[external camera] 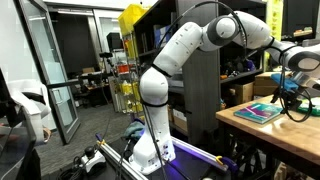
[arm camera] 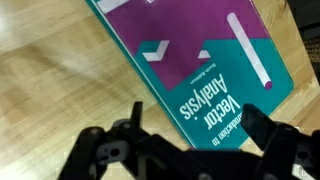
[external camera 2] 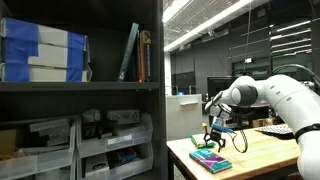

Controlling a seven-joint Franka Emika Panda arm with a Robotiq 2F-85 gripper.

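Note:
A hardcover book [arm camera: 215, 75], teal and magenta with "Vector Analysis" on its cover, lies flat on the wooden table. It shows as a teal and pink slab [external camera: 258, 112] in exterior view 1 and as a similar slab [external camera 2: 210, 160] in exterior view 2. My gripper is open, its two black fingers [arm camera: 95, 150] wide apart with nothing held between them. From the wrist, the book's spine edge runs diagonally through the gap. The hand is above the table beside the book; its exact height cannot be told.
Bare wood [arm camera: 50, 90] lies to the left of the book in the wrist view. Cardboard boxes [external camera: 245, 92] stand behind the table in exterior view 1. A dark shelf with plastic bins [external camera 2: 115, 140] fills the left of exterior view 2.

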